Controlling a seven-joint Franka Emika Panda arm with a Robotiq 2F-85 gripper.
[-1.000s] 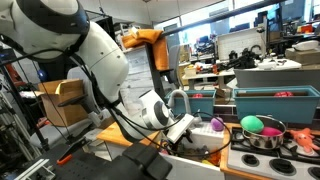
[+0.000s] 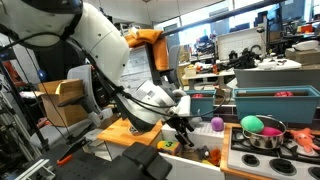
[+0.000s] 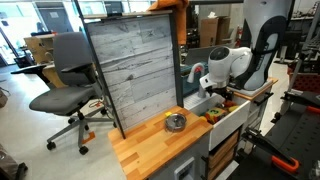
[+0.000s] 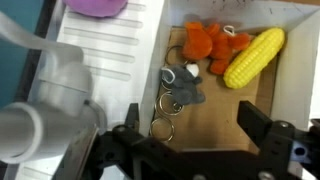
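My gripper stands open over a drawer (image 2: 205, 170), one dark finger at each side of the wrist view and nothing between them. Inside the drawer, a yellow corn toy (image 4: 254, 58) lies at the upper right in the wrist view. Beside it is an orange toy (image 4: 210, 42). A small dark grey toy (image 4: 182, 86) rests near the drawer's left wall, with metal rings (image 4: 162, 128) below it. Seen from the side, the gripper (image 2: 184, 136) hangs above the drawer's left part.
The sink's grey faucet (image 4: 50, 110) stands close to the gripper's left side. A purple object (image 4: 97, 5) lies on the white drying rack (image 4: 110, 45). To the right, a metal pot (image 2: 258, 132) holding green and pink balls sits on the stove (image 2: 270, 160).
The arm has shifted a little to the left and up. The drawer and its contents show no clear change.
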